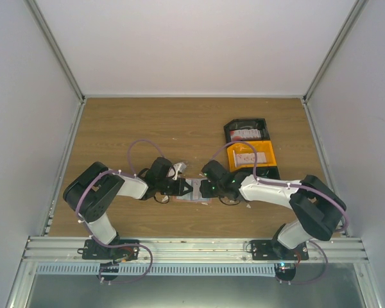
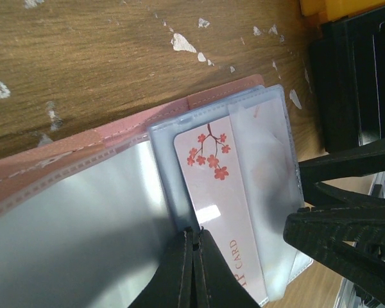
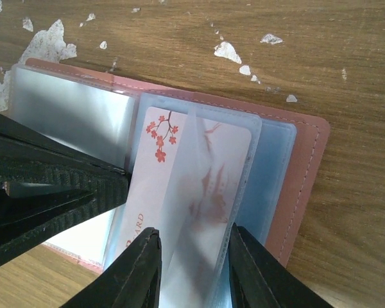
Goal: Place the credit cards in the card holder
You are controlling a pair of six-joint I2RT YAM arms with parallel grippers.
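Observation:
The pink-edged card holder [image 3: 311, 138] lies opened flat on the table between my grippers. On its clear sleeve page rests a white card [image 3: 153, 167] with red blossoms. Frosted film covers the card's right part, while its left part looks uncovered. My left gripper is shut with its tips at the page's left border beside the card; whether thin film is pinched there cannot be seen. My right gripper stands part open over the page, one finger [image 3: 147, 256] above the card and the other at the sleeve's right edge. No card shows between its fingers.
At the back right stand a black tray [image 1: 228, 131] and a yellow tray [image 1: 269, 149], each with cards inside, and another black tray [image 1: 269, 173] nearer. Behind the holder and to the left, the wooden table [image 1: 135, 122] is clear.

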